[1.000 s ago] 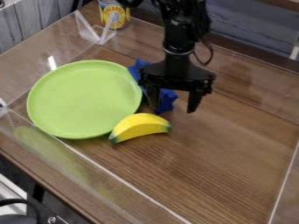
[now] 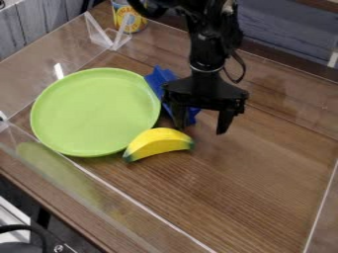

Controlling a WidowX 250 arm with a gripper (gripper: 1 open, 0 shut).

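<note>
The black gripper (image 2: pixel 199 117) hangs over the middle of the wooden table, fingers spread open, above a blue object (image 2: pixel 161 79) that it partly hides. Just in front and to the left lies a yellow toy banana (image 2: pixel 158 143). A green plate (image 2: pixel 90 109) sits on the left.
At the back left stands a yellow can (image 2: pixel 128 18). Clear plastic walls edge the table (image 2: pixel 251 198), whose right half and front are bare.
The gripper has shifted slightly to the right and down over the blue object. The banana and plate are unmoved.
</note>
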